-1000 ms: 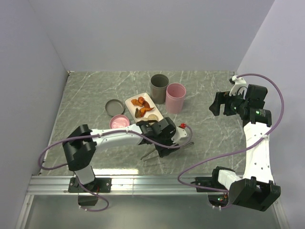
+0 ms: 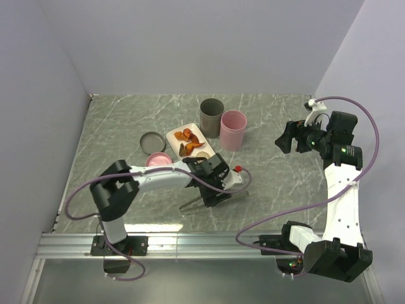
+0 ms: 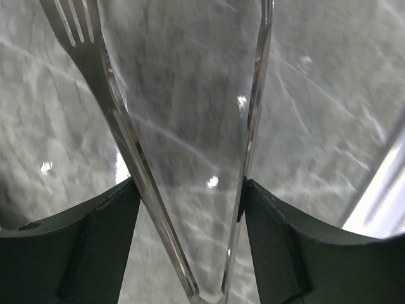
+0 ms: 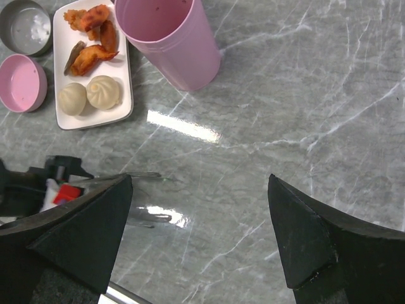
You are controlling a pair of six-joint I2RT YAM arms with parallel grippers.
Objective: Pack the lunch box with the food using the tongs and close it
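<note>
My left gripper [image 2: 216,189] is low over the front middle of the table, shut on long steel tongs: a fork-tipped arm [image 3: 114,101] and a second thin metal arm [image 3: 252,107] show between its fingers. A white tray [image 2: 174,142] holds fried food [image 4: 95,57] and two buns [image 4: 103,92]. A pink bowl [image 2: 158,159] and a grey bowl [image 2: 152,142] lie left of it. My right gripper [image 2: 291,136] hangs at the right, open and empty above bare table.
A pink cup [image 2: 233,133] and a dark grey cup [image 2: 211,117] stand behind the tray. The table's right part is clear. A metal rail [image 2: 190,244] runs along the front edge.
The left arm and tongs shifted from their position about a second ago, moving slightly to the left. The right arm is nearly still.
</note>
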